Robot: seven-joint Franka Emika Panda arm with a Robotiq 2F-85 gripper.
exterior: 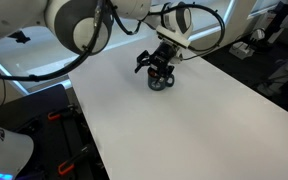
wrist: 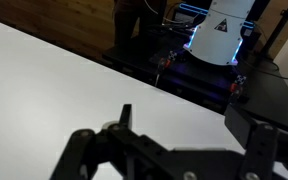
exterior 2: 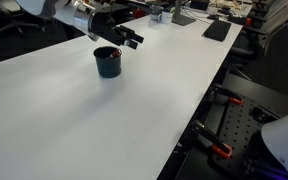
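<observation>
A dark mug (exterior 2: 108, 65) with a handle stands upright on the white table, and something reddish shows at its mouth. In exterior view 1 the mug (exterior: 157, 84) is partly covered by my gripper (exterior: 154, 70). From the other side, the gripper (exterior 2: 131, 40) shows above the rim and a little to its right, tilted sideways. Its two fingers stand well apart in the wrist view, where the open gripper has only bare tabletop between its tips. That view does not show the mug.
The white table (exterior: 204, 125) is clear over most of its area. The robot's base (wrist: 220, 38) stands on a black stand beyond the table edge. A dark flat object (exterior 2: 217, 28) and several small items lie at the far end in exterior view 2.
</observation>
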